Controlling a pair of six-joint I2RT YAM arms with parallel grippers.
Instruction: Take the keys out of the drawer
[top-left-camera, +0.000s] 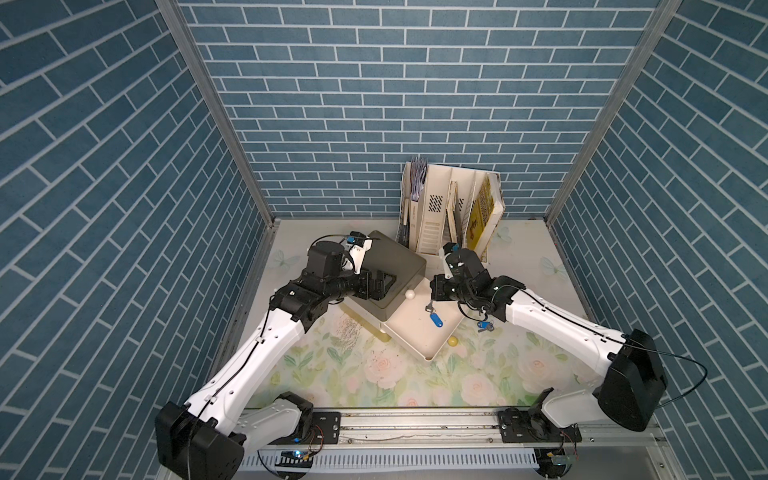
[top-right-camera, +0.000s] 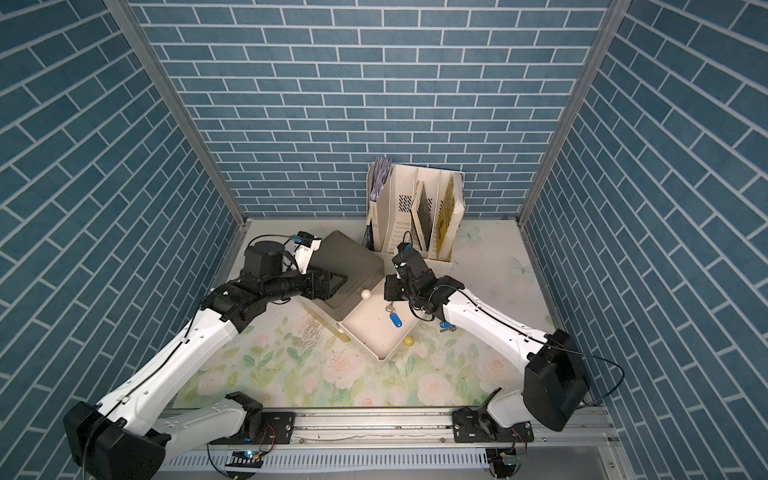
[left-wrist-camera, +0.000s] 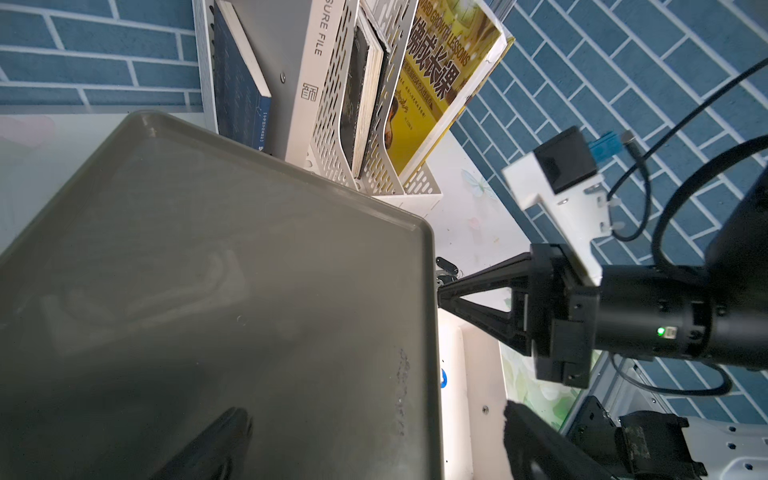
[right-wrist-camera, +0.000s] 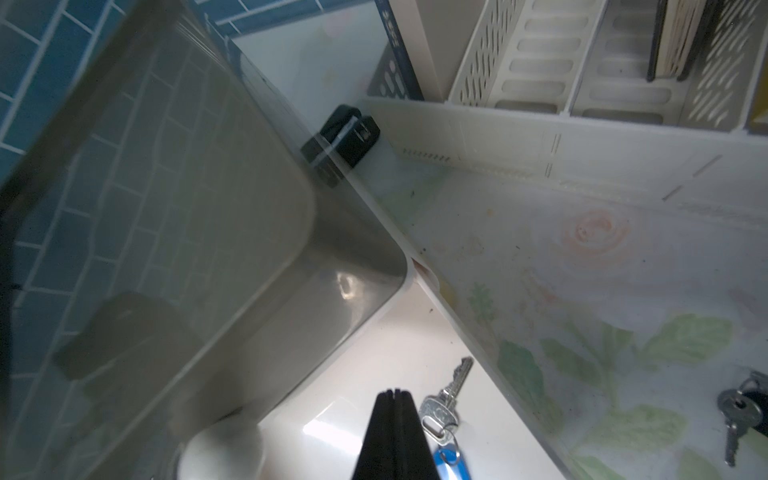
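Observation:
The pulled-out white drawer (top-left-camera: 412, 329) of a grey cabinet (top-left-camera: 393, 257) holds a silver key with a blue tag (top-left-camera: 436, 319). In the right wrist view that key (right-wrist-camera: 445, 406) lies flat on the drawer floor near the side wall. Above it is my right gripper, its fingertips together and nothing between them; the key sits just outside them, to their right. My left gripper has its fingers wide apart over the cabinet's grey top, holding nothing. Outside the drawer, on the right, another key set with a blue tag (top-left-camera: 485, 325) rests on the table.
Inside the drawer, against the cabinet, is a white ball (top-left-camera: 409, 294). A yellow ball (top-left-camera: 453, 341) lies beside the drawer's outer wall. Behind stands a white file rack (top-left-camera: 433, 224) with books. The flowered table is otherwise free at the front and right.

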